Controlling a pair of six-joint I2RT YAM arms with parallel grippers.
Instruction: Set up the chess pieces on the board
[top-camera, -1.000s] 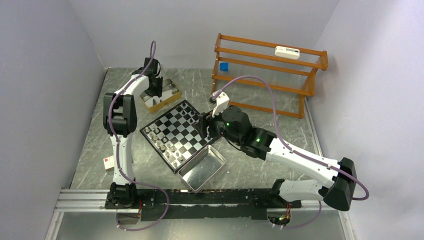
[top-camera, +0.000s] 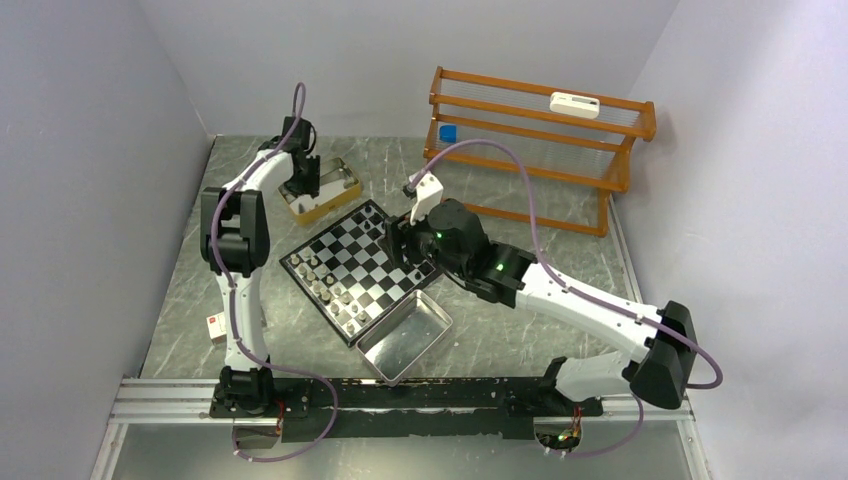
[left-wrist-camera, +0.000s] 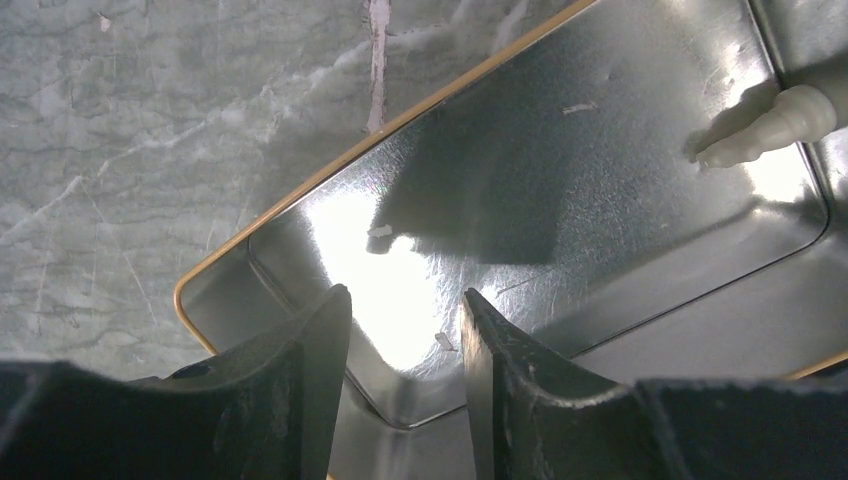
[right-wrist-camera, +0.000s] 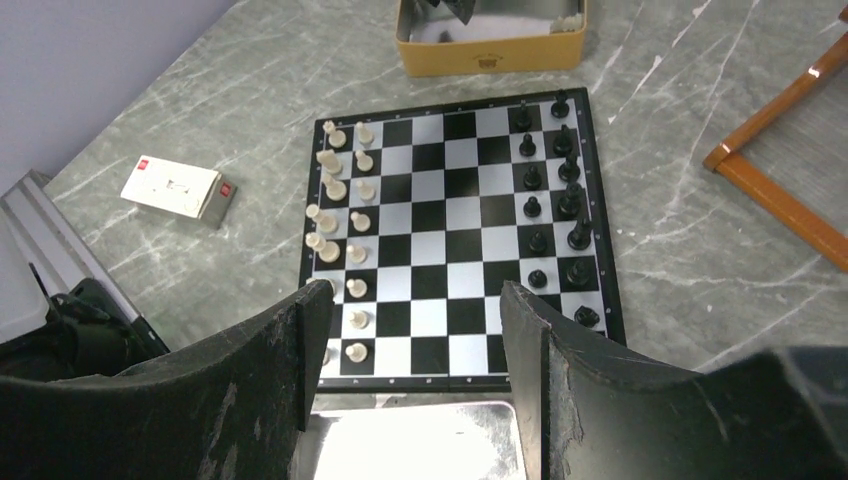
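Note:
The checkered board (right-wrist-camera: 446, 240) holds white pieces (right-wrist-camera: 356, 287) along its left and black pieces (right-wrist-camera: 569, 200) along its right in the right wrist view. My left gripper is over the tan-rimmed metal box (left-wrist-camera: 590, 200), fingers apart with nothing between them. A pale pointed piece (left-wrist-camera: 780, 128) lies at the box's right end. My right gripper hangs open above the board's near side, nothing between its fingers.
An empty steel tray (top-camera: 404, 336) sits in front of the board. A wooden rack (top-camera: 540, 140) stands at the back right, and a small white box (right-wrist-camera: 168, 184) lies left of the board.
My left arm has shifted slightly left over the box. My right arm has moved a little left and up in the top view.

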